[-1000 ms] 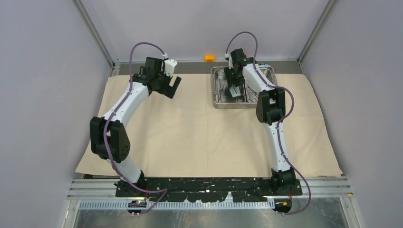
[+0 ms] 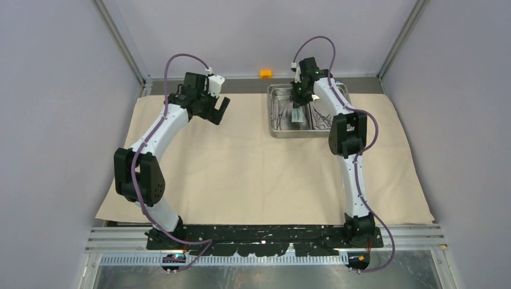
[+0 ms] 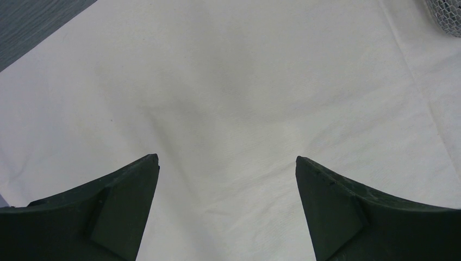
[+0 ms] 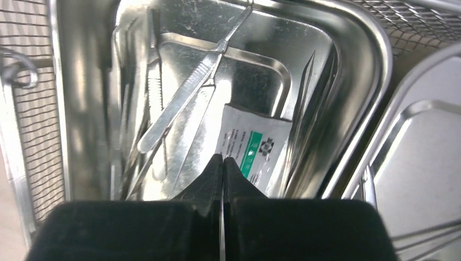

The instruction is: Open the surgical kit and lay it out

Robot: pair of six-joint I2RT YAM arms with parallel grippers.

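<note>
In the top view my left gripper [image 2: 221,111] hangs over the cloth at the left, its fingers wide apart. Only cloth shows between them in the left wrist view. My right gripper is shut, tips pointing down into the inner metal tray [image 4: 272,16]. A white packet with a green stripe [image 4: 255,136] shows just past the tips; whether they touch it cannot be told. Left of it lie tweezers and handles [image 4: 182,98], crossing one another. Slim pointed instruments [image 4: 296,125] rest along the packet's right side.
The mesh kit basket [image 2: 289,134] stands at the back right of the cloth [image 2: 241,174], near its far edge. Another metal tray [image 4: 429,136] sits beside the inner one. Scissors [image 2: 322,123] lie at the right. The cloth's middle and front are clear.
My right gripper has moved slightly right and away from the robot. The packet shows straighter in the top view than a second ago. The left arm has stayed still.
</note>
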